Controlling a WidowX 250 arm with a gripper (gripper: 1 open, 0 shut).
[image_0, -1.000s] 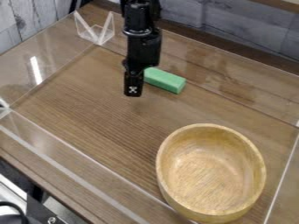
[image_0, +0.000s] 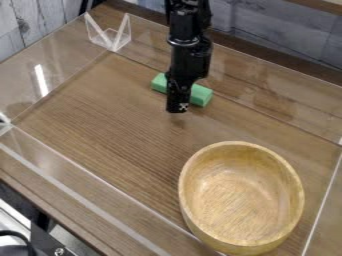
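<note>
My black gripper (image_0: 179, 104) hangs down from the top of the view, its tip low at the near side of a green block (image_0: 198, 94) on the wooden table (image_0: 94, 140). It looks shut, with nothing visible between its fingers. The arm covers the middle of the block, which shows on both sides of it. Whether the gripper touches the block is unclear.
A large round wooden bowl (image_0: 241, 190) stands at the front right. A clear plastic stand-like object (image_0: 111, 30) is at the back left. The table's left and middle are mostly clear.
My gripper has moved to the right, from left of the green block to in front of its middle. The block appears not to have moved.
</note>
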